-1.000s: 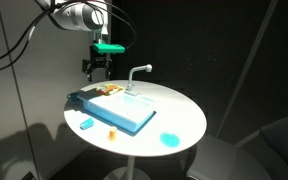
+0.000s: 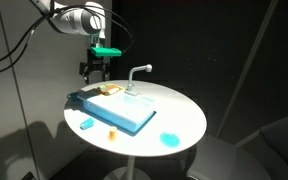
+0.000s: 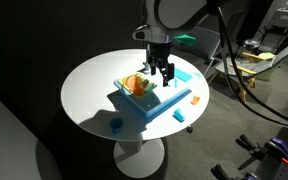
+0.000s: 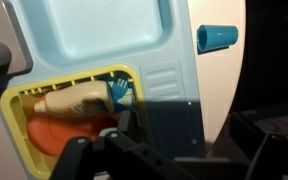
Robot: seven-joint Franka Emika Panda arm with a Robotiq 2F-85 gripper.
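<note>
My gripper (image 2: 95, 72) hangs open above the back left of the blue toy sink, its fingers apart and empty. In the wrist view a dark finger (image 4: 249, 137) stands over the right side, past the sink's edge. Inside the yellow basket (image 4: 17, 108) lie a pale bottle (image 4: 74, 101), a blue fork (image 4: 120, 90) and an orange-red rounded piece (image 4: 59, 133). The basket sits in one end of the blue sink (image 4: 174, 110). From the other side, the gripper (image 3: 160, 72) shows above and beside the basket, not touching it.
A grey faucet (image 2: 139, 70) rises behind the sink. On the white round table (image 2: 184, 110) are a blue cup (image 4: 217, 38), a small orange item (image 2: 112, 134) and a light-blue flat piece (image 2: 170, 140). The table's back right side is clear.
The arm has come down slightly and shifted a little to the left in exterior view 1. The objects on the table have not visibly moved.
</note>
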